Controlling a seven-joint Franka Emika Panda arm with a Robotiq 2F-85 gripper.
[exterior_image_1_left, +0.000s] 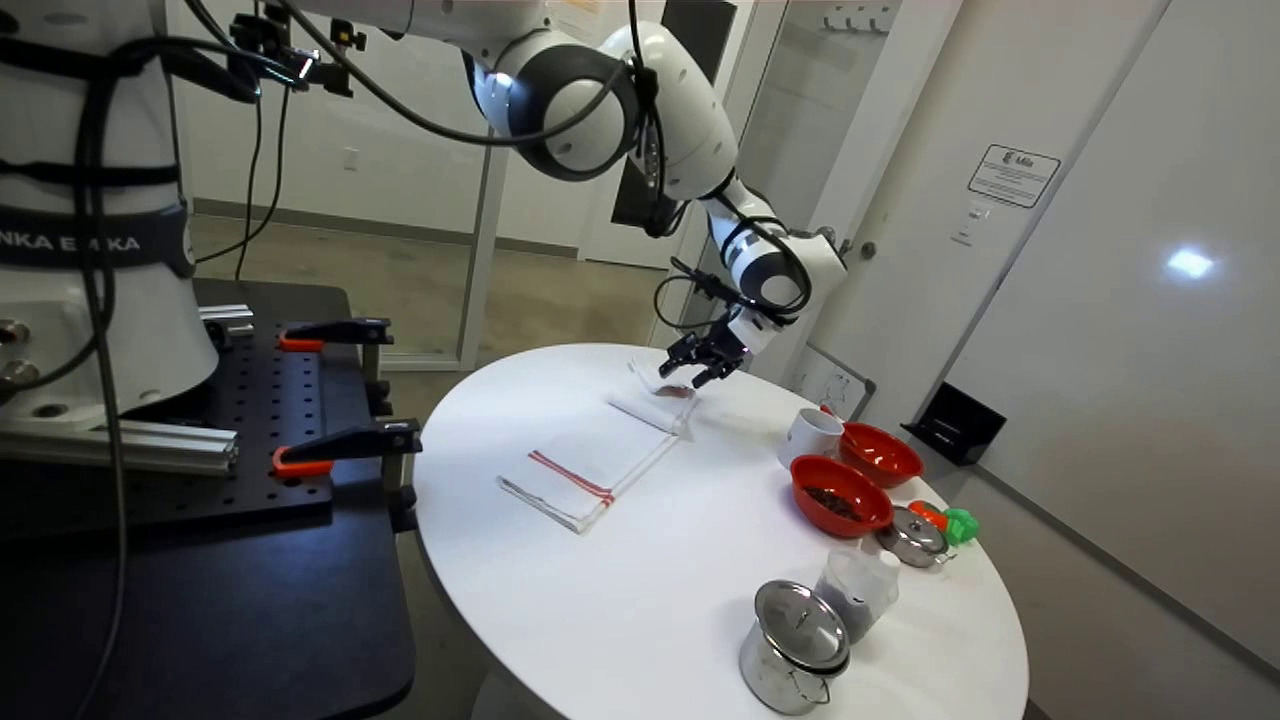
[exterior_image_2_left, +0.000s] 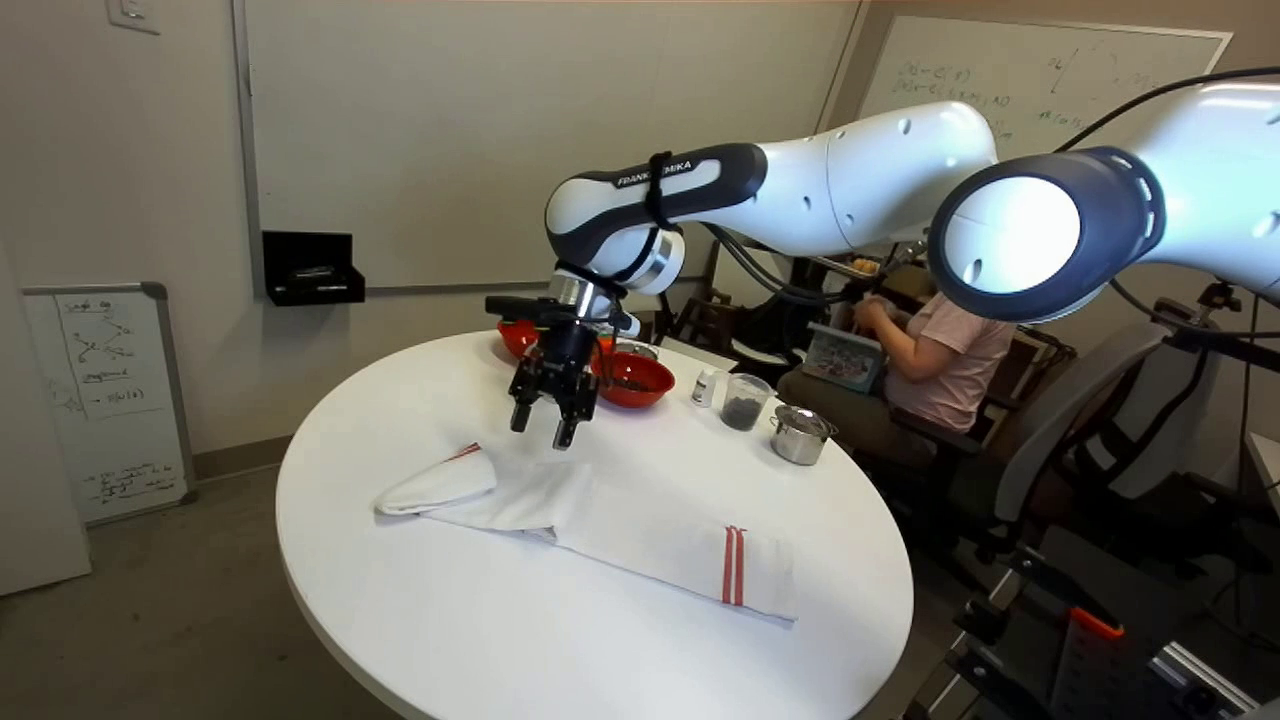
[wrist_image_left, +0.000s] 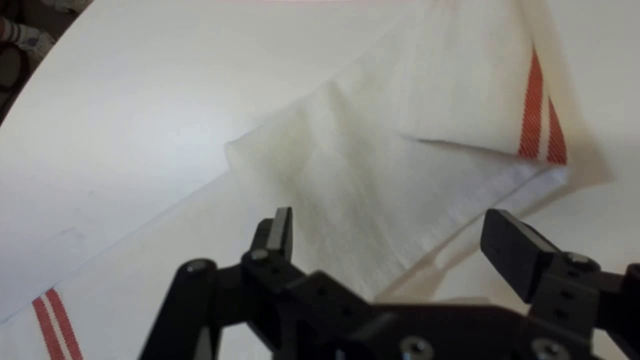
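Observation:
A white towel (exterior_image_2_left: 654, 542) with red stripes lies along the table, its striped near end flat. The far end (exterior_image_2_left: 441, 482) is folded over on itself, with another red stripe at its edge. Over that end hangs my gripper (exterior_image_2_left: 542, 434), its fingers wide apart and nothing between them. In the wrist view the left finger is seen above the cloth and the right one above bare table just past its edge, the folded striped flap (wrist_image_left: 474, 78) lying beyond them to the upper right. From the first exterior view the gripper (exterior_image_1_left: 686, 374) appears just above the towel's far end, partly covering it.
Red bowls (exterior_image_1_left: 840, 494), a white mug (exterior_image_1_left: 811, 437), a lidded pot (exterior_image_1_left: 792, 648) and a clear container (exterior_image_1_left: 858, 588) stand along one side of the table. Bare white tabletop (exterior_image_1_left: 684, 540) separates them from the towel. A person (exterior_image_2_left: 948, 360) sits beyond the table.

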